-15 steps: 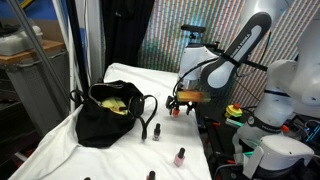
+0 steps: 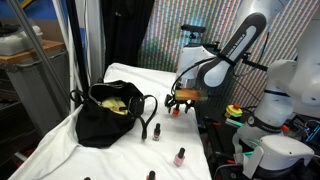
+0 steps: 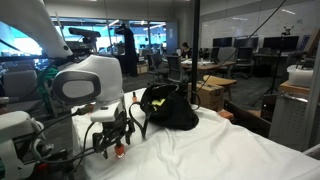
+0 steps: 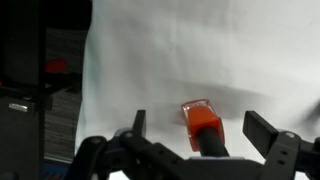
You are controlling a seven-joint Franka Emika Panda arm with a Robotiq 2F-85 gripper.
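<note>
My gripper is open in the wrist view, its dark fingers standing wide apart. Between and below them is a small orange-red object (image 4: 203,118) with a black end pointing toward the gripper. Whether the fingers touch it does not show, though a gap is visible on each side. Exterior view 1 has the same orange object (image 2: 175,112) on the white cloth, close under the gripper. From exterior view 2, the orange object (image 3: 120,151) appears just beneath the arm's lower end.
A black bag (image 2: 106,115) lies open on the white cloth (image 2: 100,160), with something yellow inside. Several small dark bottles stand about, among them a pink one (image 2: 179,158) and a dark one (image 2: 157,131). In exterior view 2, the cloth's right side is clear.
The arm and gripper have shifted very slightly around the orange object. The bag and bottles stay where they were.
</note>
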